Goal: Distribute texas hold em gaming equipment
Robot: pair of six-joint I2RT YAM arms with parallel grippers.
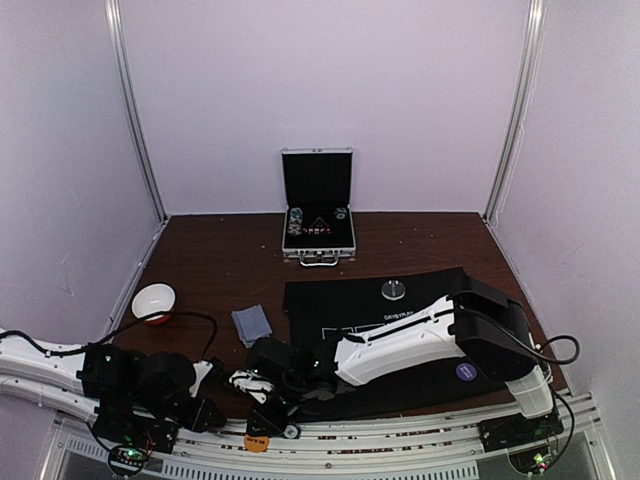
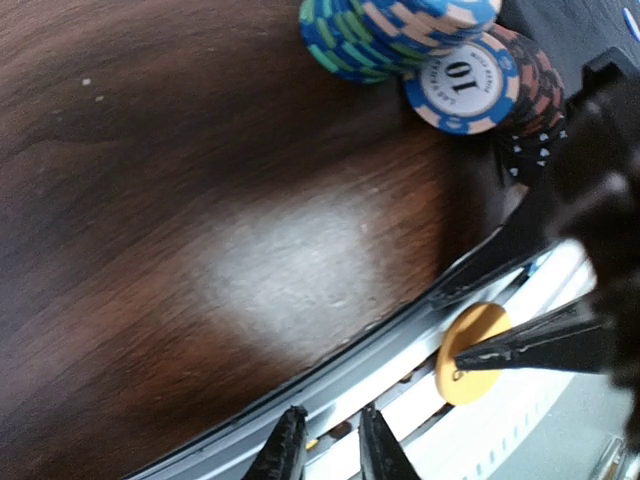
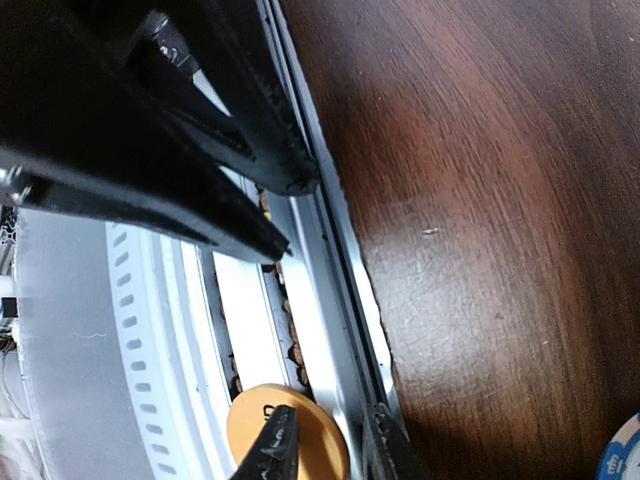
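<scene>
An orange disc (image 1: 257,443) rests on the metal rail along the table's front edge. In the right wrist view my right gripper is just above this orange disc (image 3: 290,435), one finger overlapping it. Its fingers stand a little apart, and part of the orange disc shows between them. Low over the rail, my left gripper has its tips slightly parted, with only rail visible in the gap. Behind the right gripper, stacks of blue-and-white chips (image 2: 462,85) and dark chips (image 2: 538,90) stand on the wood; the right arm covers them from above.
An open metal case (image 1: 318,235) with chips inside stands at the back. A white bowl (image 1: 153,300) and grey-blue cards (image 1: 251,325) are on the left. Beneath the right arm spreads a black mat (image 1: 340,290), carrying a clear disc (image 1: 393,290) and a purple disc (image 1: 466,371).
</scene>
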